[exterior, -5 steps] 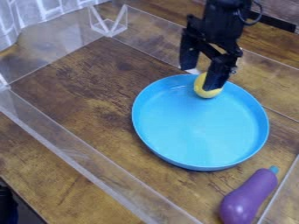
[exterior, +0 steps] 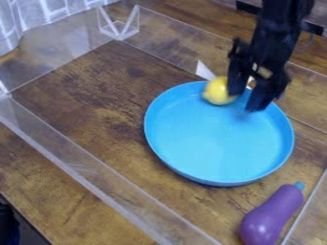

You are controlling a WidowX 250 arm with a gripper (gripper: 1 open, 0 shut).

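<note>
My gripper [exterior: 250, 77] is over the back rim of the blue plate [exterior: 217, 142], coming down from the top of the camera view, dark and blurred. A yellow round object [exterior: 220, 93] sits at the plate's back edge, at the gripper's left finger. Whether the fingers touch it or close on it I cannot tell.
A purple eggplant [exterior: 271, 212] lies at the front right, off the plate. A small white object [exterior: 204, 70] is behind the plate. The wooden floor [exterior: 83, 91] to the left is clear, bordered by transparent walls.
The gripper has shifted from the yellow object to the right of it, and the object now appears slightly farther left.
</note>
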